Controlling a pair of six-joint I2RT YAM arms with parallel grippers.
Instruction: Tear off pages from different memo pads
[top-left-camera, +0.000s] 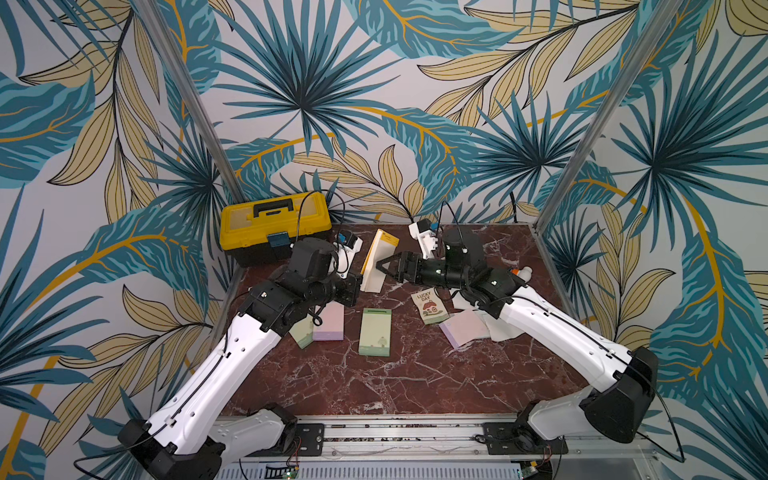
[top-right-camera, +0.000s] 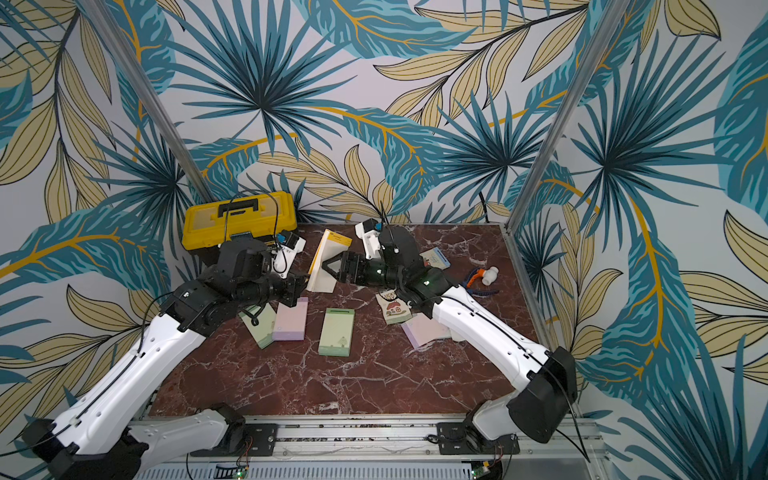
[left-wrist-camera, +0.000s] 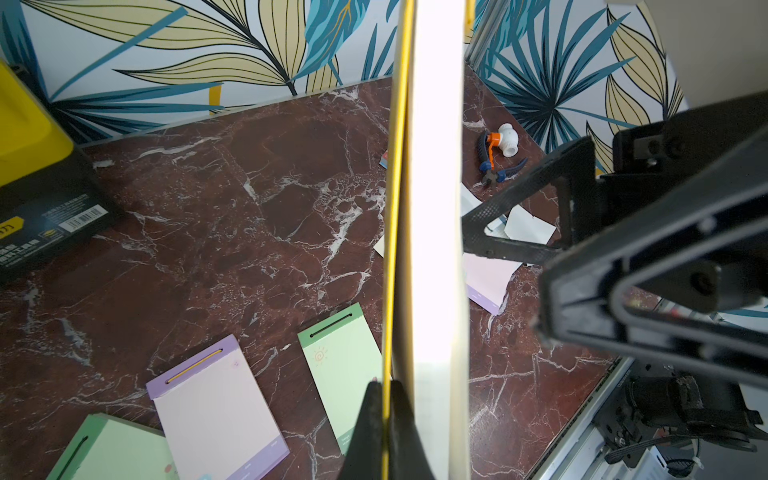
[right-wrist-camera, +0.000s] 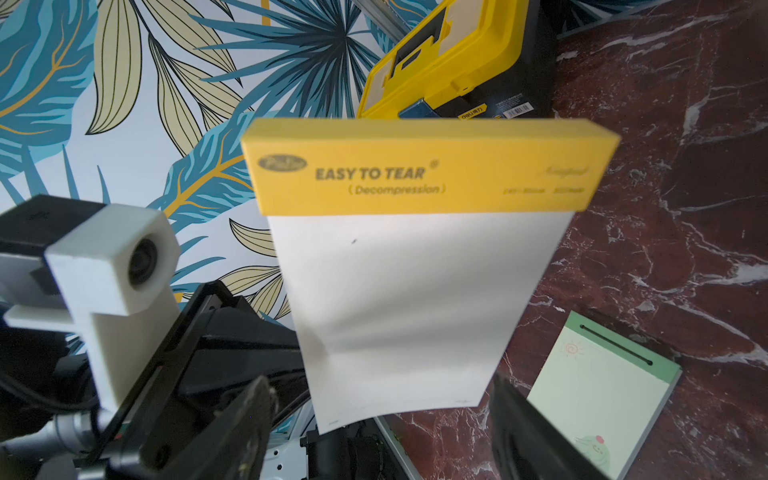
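Note:
A notepad (right-wrist-camera: 424, 288) with a yellow "EASY TO TEAR" header and white pages is held up off the table. At its edge my left gripper is shut on the thin yellow backing, seen edge-on in the left wrist view. My right gripper faces the white page, its fingers spread apart near the lower part of the sheet with nothing pinched between them. On the table lie a green memo pad (top-left-camera: 375, 331), a lilac pad (top-left-camera: 328, 321), a second green pad (top-right-camera: 260, 326) and a "Lucky Day" pad (top-left-camera: 429, 305).
Pinkish sheets or a pad (top-left-camera: 464, 328) lie at the right, partly beneath my right arm. The yellow toolbox (top-left-camera: 274, 221) stands at the back left. Pliers and a white item (top-right-camera: 481, 277) are at the far right. The front of the table is bare.

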